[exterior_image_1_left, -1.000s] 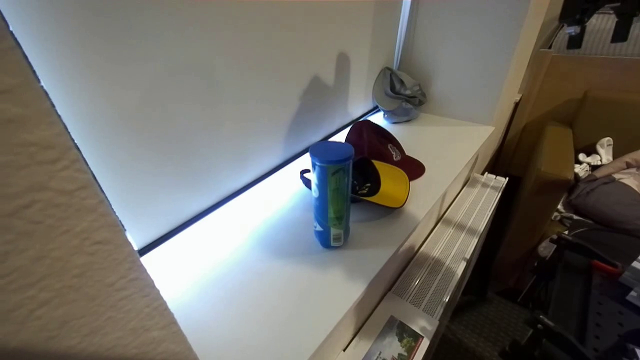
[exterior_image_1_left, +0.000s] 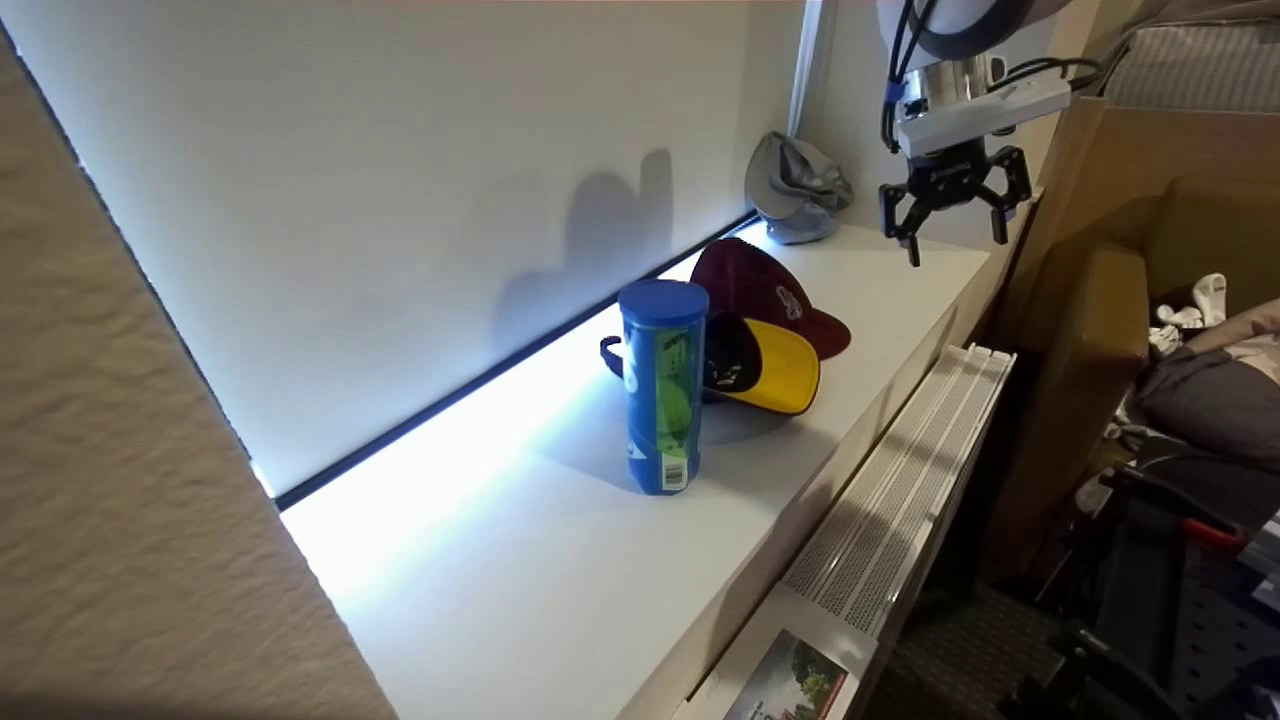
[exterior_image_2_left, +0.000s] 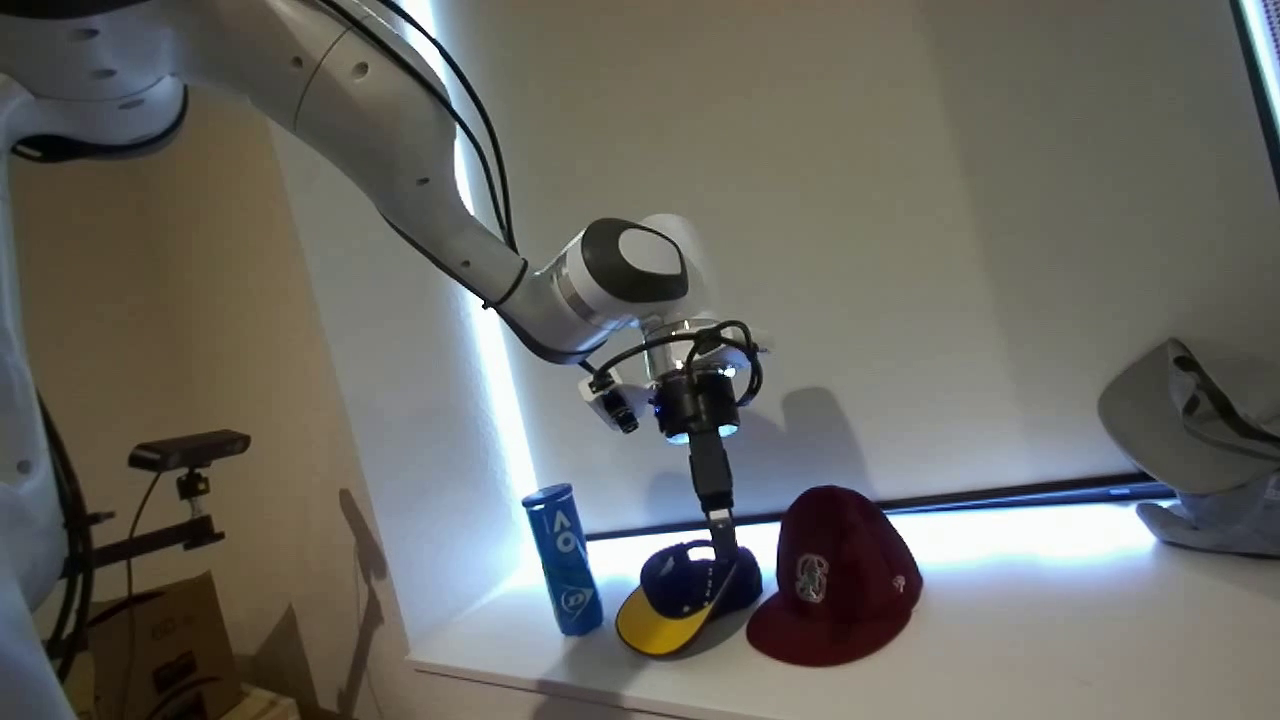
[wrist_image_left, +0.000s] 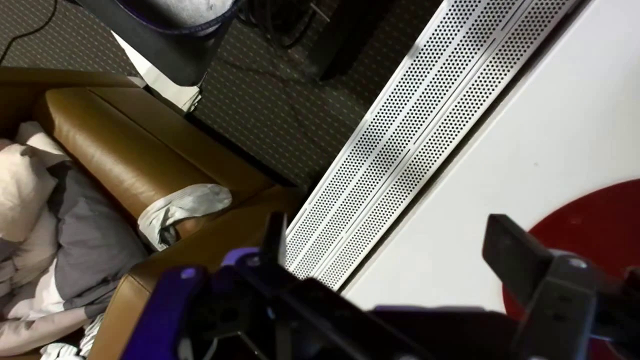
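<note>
My gripper (exterior_image_1_left: 960, 246) hangs open above the sill's outer edge in exterior view 1, with nothing between its fingers. In the wrist view its fingers (wrist_image_left: 525, 258) stand wide apart over the sill and the heater. A maroon cap (exterior_image_2_left: 840, 576) rests on the sill; part of it shows at the right of the wrist view. Beside it lies a navy cap with a yellow brim (exterior_image_2_left: 666, 624). The blue tennis-ball can (exterior_image_1_left: 663, 390) stands upright close to the navy cap. At the far end of the sill sits a grey cap (exterior_image_1_left: 798, 186), leaning by the wall.
The white sill (exterior_image_1_left: 540, 576) has free room on the near side of the can. A perforated heater cover (exterior_image_1_left: 900, 492) runs along its outer edge. Past that is a brown leather sofa (wrist_image_left: 156, 168) with bedding and clothes. The wall bounds the sill's back.
My gripper has come from the upper right corner leftward and down, closer to the sill, and stays open. Its shadow on the wall has shifted. The caps and can have not moved.
</note>
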